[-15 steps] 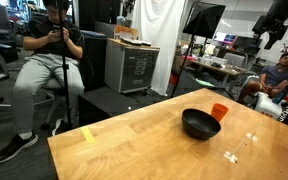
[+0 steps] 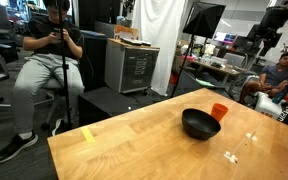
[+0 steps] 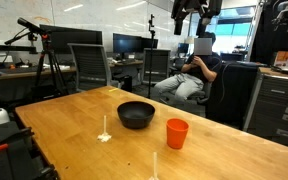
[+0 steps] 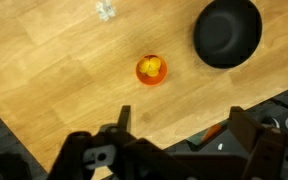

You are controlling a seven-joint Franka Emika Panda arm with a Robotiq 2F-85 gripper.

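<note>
An orange cup (image 3: pixel 177 133) stands upright on the wooden table; the wrist view shows something yellow (image 4: pixel 149 67) inside it. Beside the cup is a black bowl (image 2: pixel 201 123), which looks empty from above in the wrist view. My gripper hangs well above the table, its fingers wide apart and nothing between them. In exterior view 2 only its lower part (image 3: pixel 181 22) shows at the top edge. The cup appears ahead of the gap between the fingers in the wrist view, the bowl ahead and to the right.
A small white item (image 3: pixel 105 135) lies on the table, with a thin white upright piece at it. Another thin white piece (image 3: pixel 155 167) is near the front edge in exterior view 2. Much of the tabletop (image 2: pixel 134 145) is bare. People sit beyond the table.
The arm at the upper right of exterior view 1 has shifted slightly. The cup and bowl have not moved.
</note>
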